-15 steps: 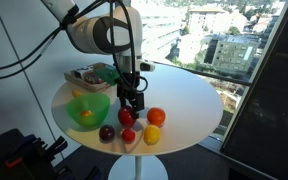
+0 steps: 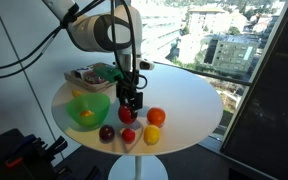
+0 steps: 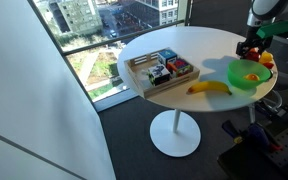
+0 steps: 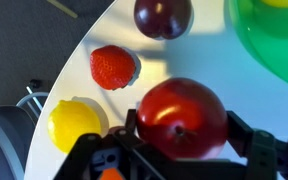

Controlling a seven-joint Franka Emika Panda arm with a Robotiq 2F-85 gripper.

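Note:
My gripper is pointed down at the table with a shiny red round fruit [image 4: 181, 112] between its fingers, which press close on both sides. In exterior view 1 the same red fruit hangs under the gripper [image 2: 129, 103], near the front of the table. Close by lie a dark purple fruit [image 4: 163, 14], a strawberry-like red fruit [image 4: 112, 67] and a yellow lemon-like fruit [image 4: 72, 124]. An orange fruit [image 2: 156, 115] sits to the right. To the left stands a green bowl [image 2: 72, 107] with orange and yellow pieces inside.
A wooden tray [image 3: 139, 78] with small boxes stands on the white round table [image 3: 204, 48]. A banana [image 3: 210, 88] lies near the table's edge, beside the green bowl [image 3: 240, 79]. The table's right part is clear in exterior view 1.

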